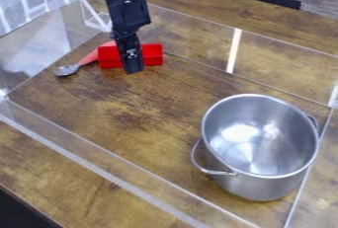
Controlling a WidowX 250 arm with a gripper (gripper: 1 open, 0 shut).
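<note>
My black gripper point(130, 61) reaches down from the top left, its fingertips over the middle of a red block point(150, 54) lying on the wooden table. The gripper looks shut, and I see nothing clearly held between its fingers; it hides part of the block. A spoon point(69, 69) with a reddish handle lies just left of the block, its silver head toward the left.
A large steel pot point(259, 168) with handles stands at the lower right. Clear low walls point(235, 51) border the work area. The wooden middle point(132, 123) between block and pot is free.
</note>
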